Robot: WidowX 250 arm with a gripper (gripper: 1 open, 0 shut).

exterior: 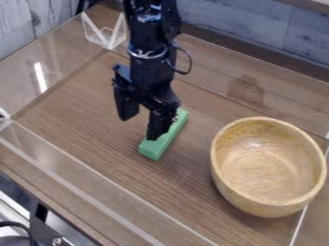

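My black gripper (144, 117) hangs over the wooden table, its fingers open and spread to either side just above and to the left of a green rectangular block (164, 136). The block lies flat, angled from upper right to lower left, its upper part close to the right finger. Nothing shows held between the fingers.
A large tan bowl (267, 169) stands at the right front. The table's left side is bare, with clear strips near its edge. A pale wall runs along the back right, and a cable lies at the lower left corner.
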